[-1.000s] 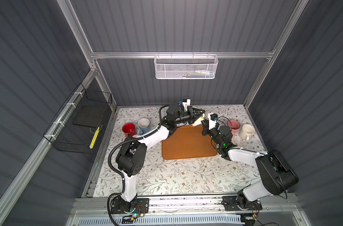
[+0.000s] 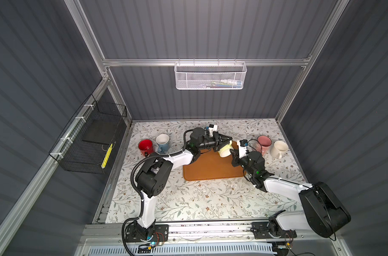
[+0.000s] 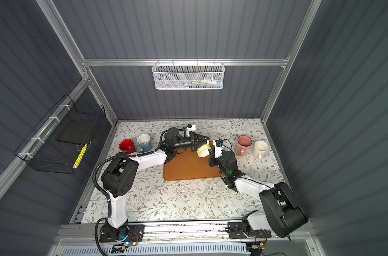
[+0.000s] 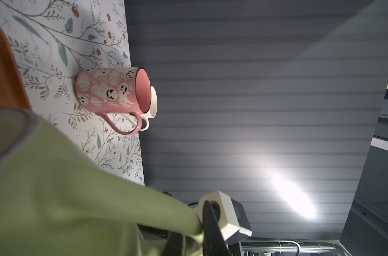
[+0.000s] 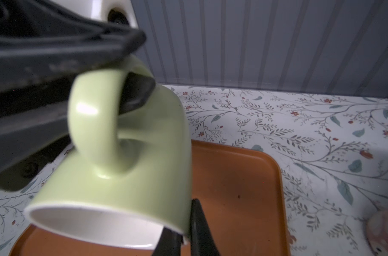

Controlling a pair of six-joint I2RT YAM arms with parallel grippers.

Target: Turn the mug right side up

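Observation:
The pale green mug (image 5: 159,123) hangs tilted over the brown tray (image 2: 213,168), its white opening facing downward in the right wrist view. My left gripper is shut on its handle, coming in from the left. On the other side, my right gripper is shut at the rim, and the mug's edge shows between its fingers. Pale green wall fills much of the left wrist view, where the left fingers (image 4: 211,226) straddle the handle. The left fingers do show there.
A pink mug (image 4: 108,91) and a cream mug (image 2: 280,149) stand to the right. On the left are a red mug (image 2: 145,146) and a blue-and-white mug (image 2: 162,143). Bare tray lies below the grippers, and the table's front is clear.
Both grippers and the mug have come down and toward the front together. The mug stays between them, and more of it shows now. The other mugs have not moved.

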